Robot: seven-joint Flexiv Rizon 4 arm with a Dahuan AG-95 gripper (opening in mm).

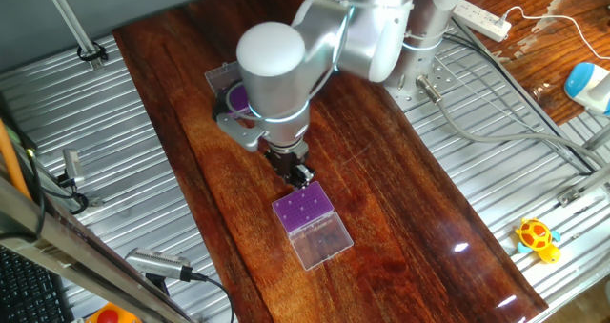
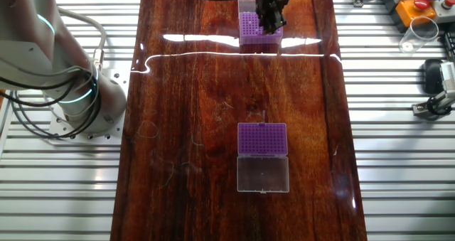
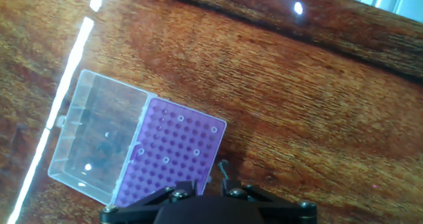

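Observation:
My gripper (image 1: 301, 177) is above the table at the edge of an open box with a purple perforated rack (image 1: 303, 207) and a clear lid (image 1: 322, 241). In the wrist view, the purple rack (image 3: 173, 151) has several pale rings in its holes, and the clear lid (image 3: 99, 138) lies open to its left. The black gripper pokes in at the bottom, overlapping the rack's near edge. A small pale item (image 3: 223, 168) shows just beyond its right fingertip; whether it is held or lies on the table is unclear. How far apart the fingertips are cannot be made out.
A second box with a purple rack (image 2: 262, 138) and open clear lid (image 2: 263, 174) lies farther along the table, partly hidden behind the arm in exterior view 1. A toy turtle (image 1: 538, 239) sits off to the side. Bare wood surrounds both boxes.

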